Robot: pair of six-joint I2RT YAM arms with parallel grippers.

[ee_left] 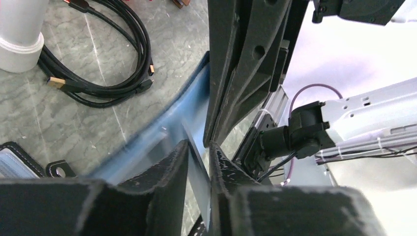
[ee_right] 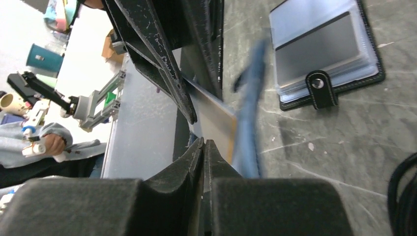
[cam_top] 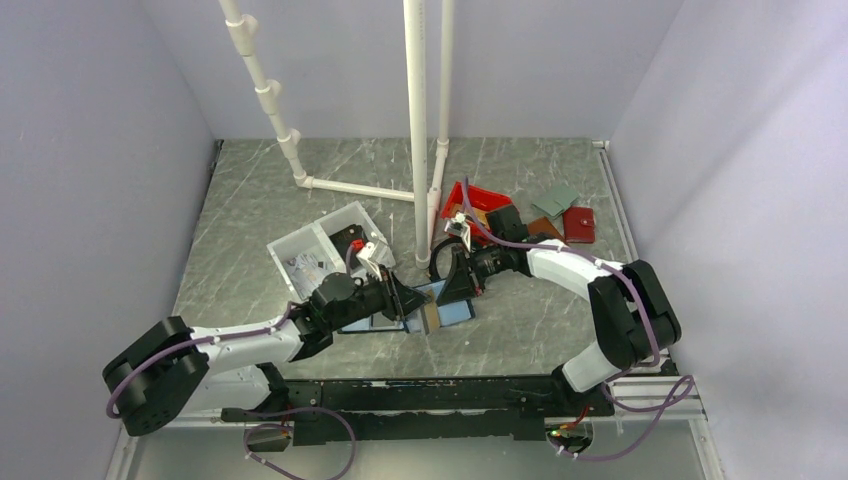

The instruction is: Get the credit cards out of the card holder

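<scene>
The open card holder (cam_top: 450, 310) lies at the table's front middle, with clear sleeves (ee_right: 314, 44) and a black snap strap (ee_right: 322, 91). Both grippers are over it, close together. My left gripper has its fingertips round a thin pale-blue sleeve or card edge, which is blurred; whether it grips it is unclear. My right gripper is shut, with nothing clear between its fingertips, beside a raised sleeve holding a tan card (ee_right: 219, 128).
A coiled black cable (ee_left: 113, 91) lies behind the holder. A white divided bin (cam_top: 290, 245) is at the back left, a red tray (cam_top: 475, 195) at the back right beside leather wallets (cam_top: 580, 225). A white pipe (cam_top: 418, 130) stands in the middle.
</scene>
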